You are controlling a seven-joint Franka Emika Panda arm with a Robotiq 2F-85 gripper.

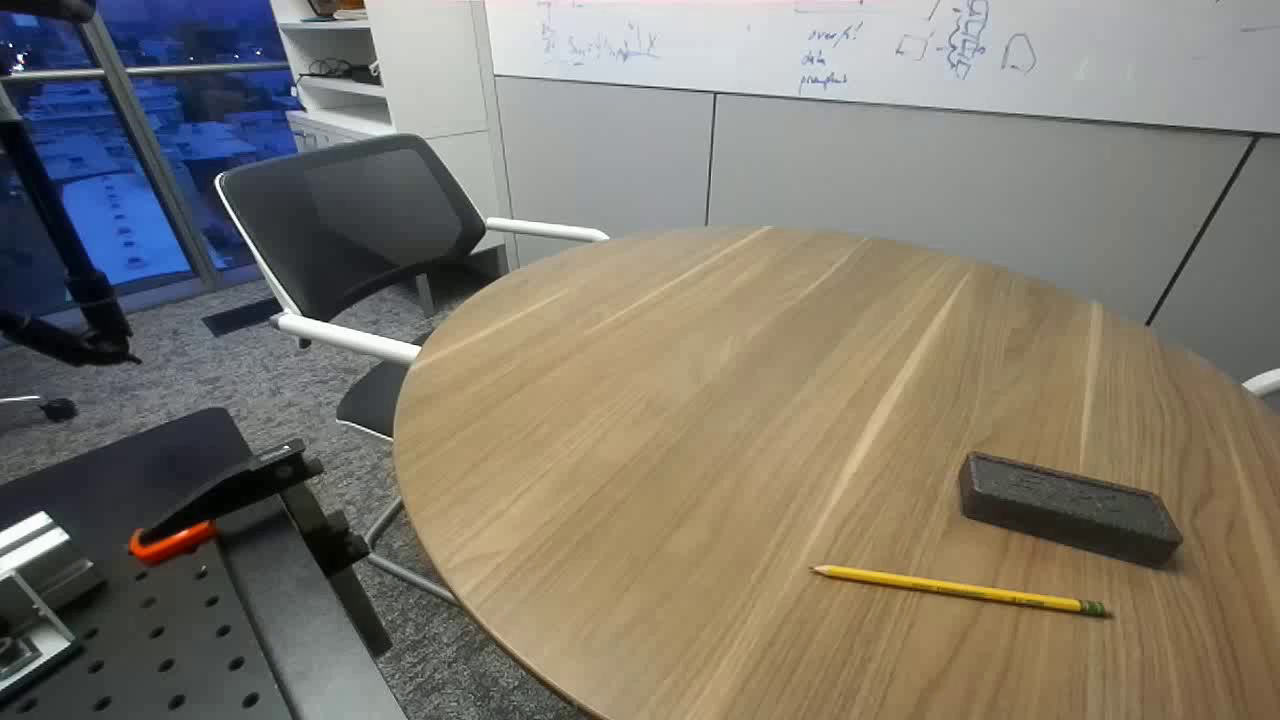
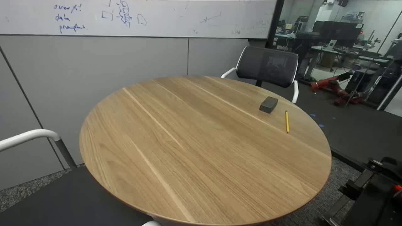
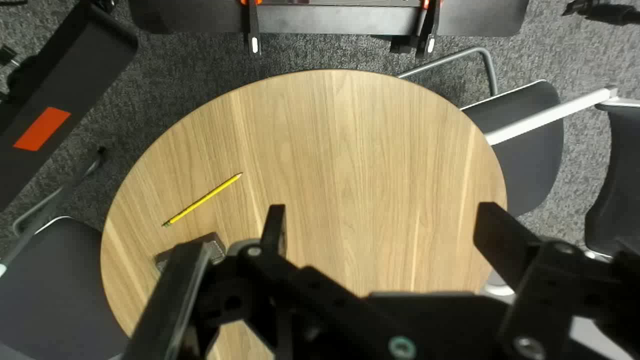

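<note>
A yellow pencil [image 1: 960, 588] lies flat on the round wooden table [image 1: 672, 396], its sharpened tip toward the left in exterior view 1. Beside it rests a dark grey eraser block [image 1: 1068, 506], apart from the pencil. In exterior view 2 the block [image 2: 268, 104] and pencil [image 2: 287, 121] are near the table's far right edge. From above, the wrist view shows my gripper open, fingers wide apart with only tabletop below. The pencil [image 3: 202, 199] is left of the fingers; the block [image 3: 213, 246] is partly hidden behind the gripper's left side.
Chairs stand around the table, one with a mesh back [image 1: 354, 222] and another [image 2: 267, 66] at the far side. A black perforated platform [image 1: 144, 648] sits beside the table's edge. Most of the tabletop is bare.
</note>
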